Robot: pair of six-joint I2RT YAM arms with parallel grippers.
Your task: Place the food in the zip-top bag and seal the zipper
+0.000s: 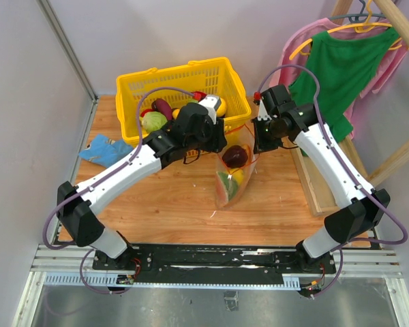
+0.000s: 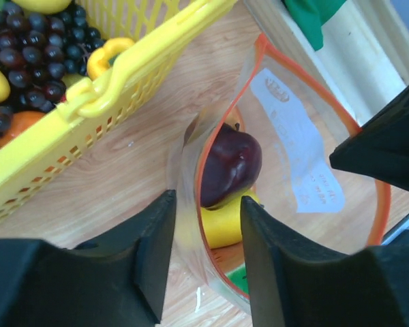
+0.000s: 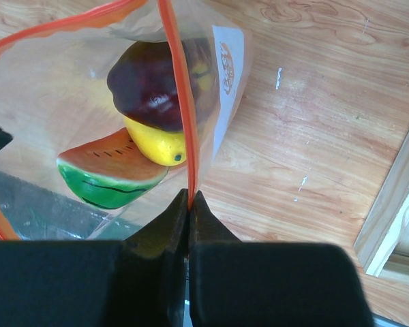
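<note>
A clear zip top bag with an orange zipper edge (image 3: 180, 82) hangs with its mouth spread wide. Inside lie a dark purple fruit (image 3: 144, 85), a yellow fruit (image 3: 155, 143) and a watermelon slice (image 3: 109, 170). My right gripper is shut on the orange edge of the bag. At the opposite side of the mouth, my left gripper is open, its fingers apart, with the near orange edge passing between or just beyond them; contact is not clear. In the top view the bag (image 1: 235, 167) hangs between both grippers.
Behind the arms stands a yellow basket (image 1: 143, 78) with grapes, peppers and other food. A blue cloth-like item (image 1: 105, 150) lies at the left. On the right is a wooden rack (image 1: 310, 180) with hung clothes. The front of the table is clear.
</note>
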